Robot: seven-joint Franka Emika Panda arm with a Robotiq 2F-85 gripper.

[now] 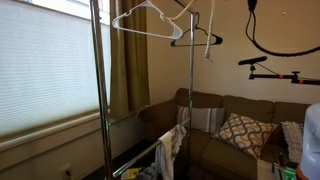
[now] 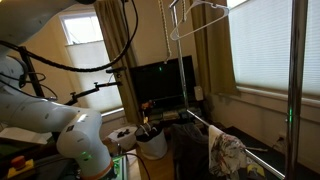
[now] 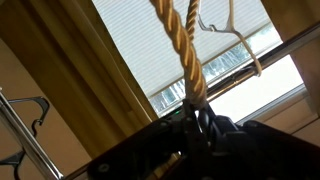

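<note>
A twisted tan rope (image 3: pixel 181 42) runs down the wrist view into my gripper, whose dark fingers are shut on it. A second strand of rope shows just behind the first, near the top. In exterior view 1 the rope (image 1: pixel 210 38) hangs slack near the top of the clothes rack (image 1: pixel 102 85). A white hanger (image 1: pixel 148 34) and a dark hanger (image 1: pixel 195 45) hang there as well. Exterior view 2 shows the white arm (image 2: pixel 85 140) at the left; the gripper itself is hard to make out in both exterior views.
Cloth (image 1: pixel 166 150) drapes over the rack's lower bar. A brown sofa (image 1: pixel 225 150) with cushions stands behind, and a window blind (image 1: pixel 50 70) is at the left. A black cable (image 1: pixel 262 45) loops at the upper right.
</note>
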